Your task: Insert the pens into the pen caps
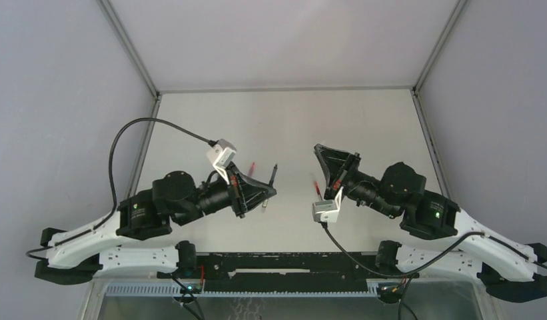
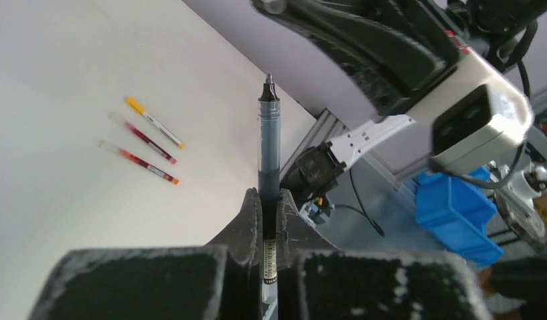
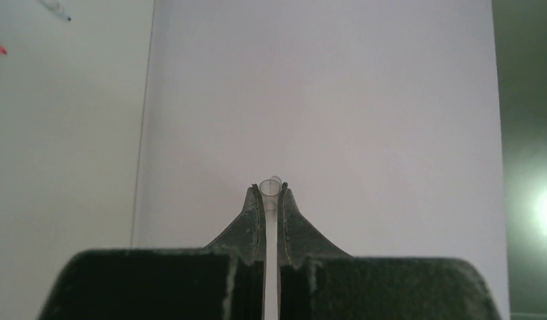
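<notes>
A dark grey pen (image 2: 269,133) stands upright in the left wrist view, my left gripper (image 1: 267,192) shut on its barrel, tip uncovered. My right gripper (image 1: 318,150) is raised right of the left one, shut on what looks like a clear pen cap (image 3: 270,190). In the left wrist view a yellow pen (image 2: 160,127), a pink pen (image 2: 150,143) and an orange-red pen (image 2: 150,167) lie on the table. A pink pen (image 1: 252,169) shows partly behind my left arm.
The white table (image 1: 284,113) is clear toward the back. Walls (image 1: 490,120) stand on both sides and at the back. A blue bin (image 2: 450,220) sits outside the work area.
</notes>
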